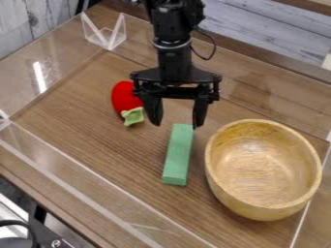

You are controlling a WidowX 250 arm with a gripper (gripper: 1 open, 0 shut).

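Note:
The black arm reaches down from the top centre of the camera view, its gripper (173, 107) open above the table, with its fingers spread between a red object and a green bar. The red object (122, 95), with a pale green part at its lower end, lies just left of the gripper. The green bar (179, 157) lies lengthwise below the gripper. A large yellow bowl (261, 170) stands to the right of the bar.
The wooden table (91, 155) has free room at the left and back right. Clear plastic pieces appear at the upper left and left edge. A cable shows in the lower left corner.

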